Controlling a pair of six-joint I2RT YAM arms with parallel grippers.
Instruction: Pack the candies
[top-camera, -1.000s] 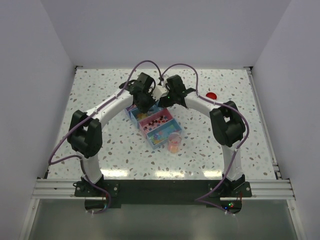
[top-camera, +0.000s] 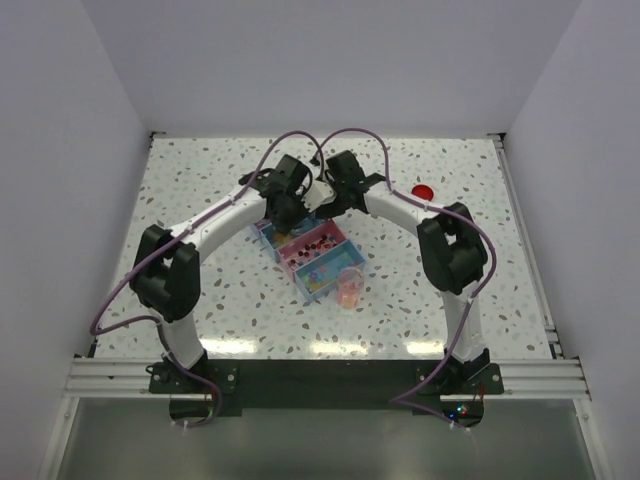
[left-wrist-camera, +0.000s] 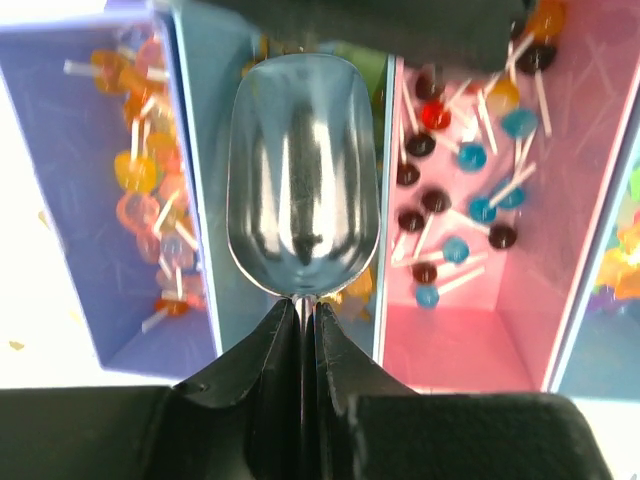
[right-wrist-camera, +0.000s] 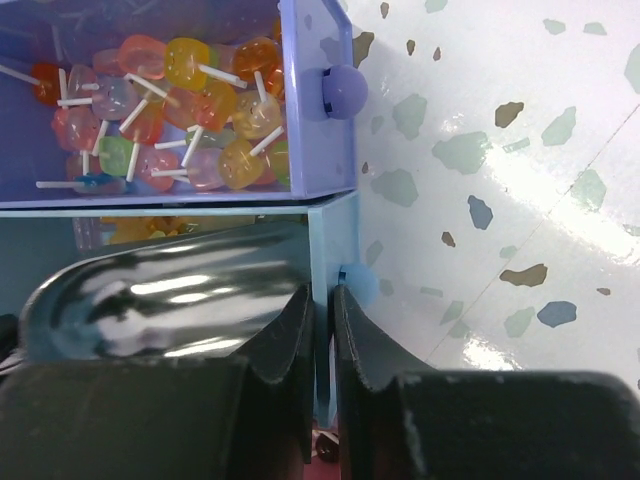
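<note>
In the left wrist view my left gripper is shut on the handle of a metal scoop (left-wrist-camera: 305, 170), whose bowl lies in the grey-blue bin (left-wrist-camera: 225, 150). Yellow and green candies show around the scoop's edges. My right gripper is shut on the end wall of that same blue bin (right-wrist-camera: 340, 235) in the right wrist view, beside its round knob. The scoop's shiny bowl slants across the bin there; whether it holds candy cannot be seen. A clear cup (top-camera: 348, 286) with something orange low inside stands in front of the bins.
Lollipops fill part of the purple bin (left-wrist-camera: 105, 330) and the pink bin (left-wrist-camera: 440, 350) on either side. Another light blue bin (top-camera: 330, 270) sits nearest the cup. A red round object (top-camera: 422, 192) lies at right; most of the table is bare.
My left arm has shifted a little toward the left and front, the scoop with it. The right arm has moved only slightly. Bins and cup look almost unmoved.
</note>
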